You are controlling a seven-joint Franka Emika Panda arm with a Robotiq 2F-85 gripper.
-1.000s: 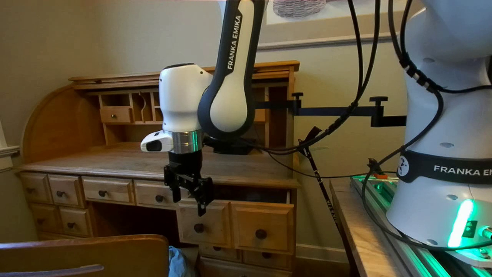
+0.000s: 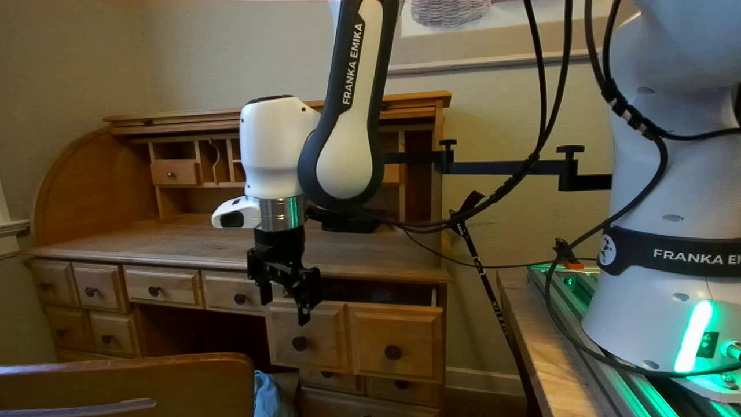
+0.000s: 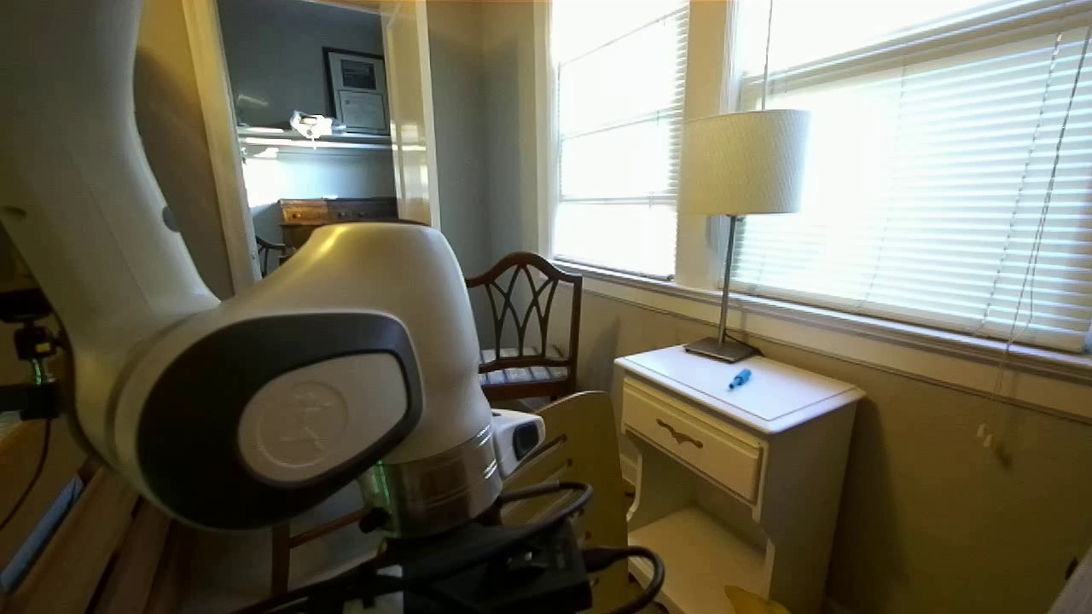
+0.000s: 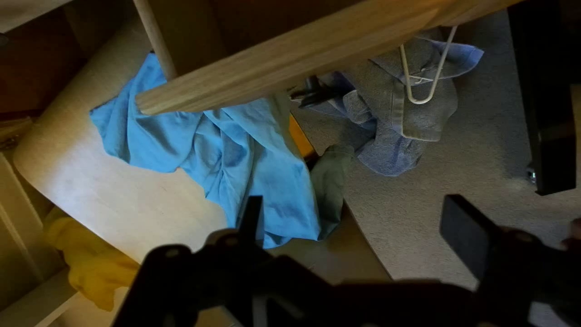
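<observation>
My gripper [image 2: 285, 299] hangs in the air in front of the roll-top desk [image 2: 208, 240], pointing down. In the wrist view its two dark fingers stand wide apart, so it is open with nothing between them. Just behind it in exterior view 1 is a wide drawer [image 2: 394, 333] that is pulled out. Below the gripper, a light blue cloth [image 4: 228, 158] lies crumpled over a pale wooden chair seat [image 4: 109, 180]. To its right in the wrist view, a grey-blue garment [image 4: 395, 131] lies on the carpet beside a pale hanger [image 4: 430, 98].
A yellow cloth [image 4: 100, 261] lies at the lower left of the wrist view. A wooden chair back [image 2: 125, 386] stands in front of the desk. Exterior view 2 has a white nightstand [image 3: 696, 450] bearing a lamp [image 3: 747, 164] and a small blue object [image 3: 740, 379].
</observation>
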